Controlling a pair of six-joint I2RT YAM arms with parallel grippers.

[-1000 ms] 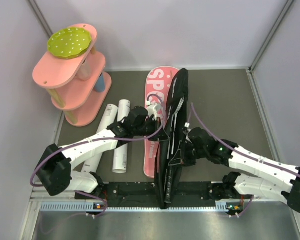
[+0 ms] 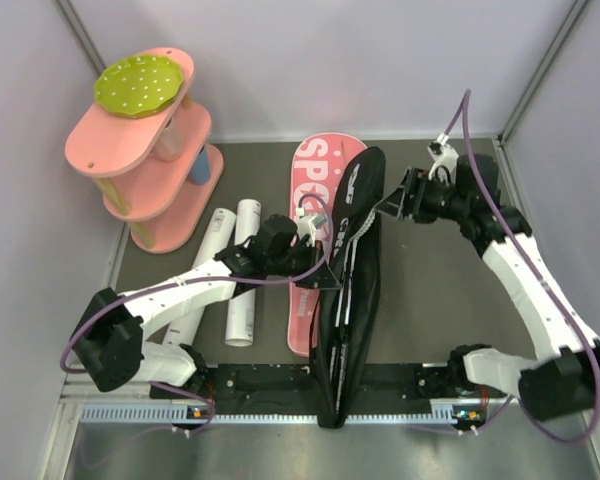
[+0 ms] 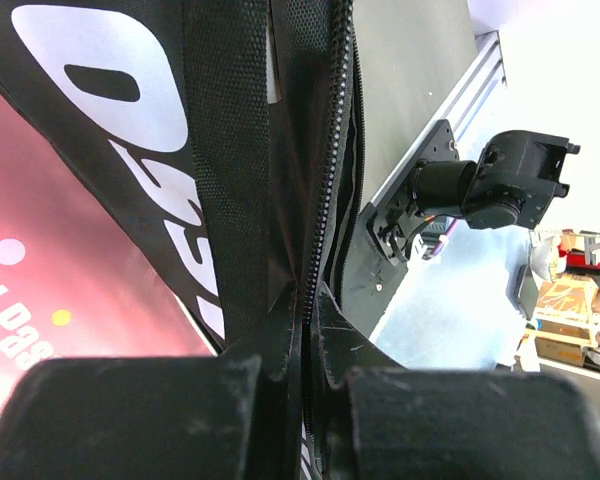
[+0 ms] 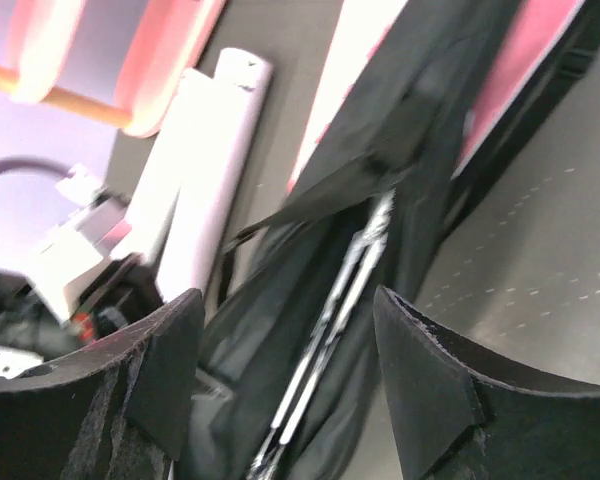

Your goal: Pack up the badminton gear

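Note:
A long black racket bag [image 2: 365,175] lies over a pink board [image 2: 310,160], partly unzipped, with pale racket shafts [image 4: 320,340] showing inside. My left gripper [image 2: 325,275] is shut at the bag's left edge, in the middle of its length; in the left wrist view the zipper strip [image 3: 330,150] runs down to its closed fingertips, though whether fabric is between them is unclear. My right gripper [image 2: 400,200] stands open above the upper right side of the bag, apart from the shafts in the right wrist view.
Two white rolled tubes [image 2: 242,310] lie left of the bag. A pink tiered shelf [image 2: 140,185] with a green polka-dot tray [image 2: 138,85] stands back left. The grey floor right of the bag is clear.
My right arm has swung from the bag's lower part up and to the right, above its top end. The bag's top has spread wider. The left arm is nearly still.

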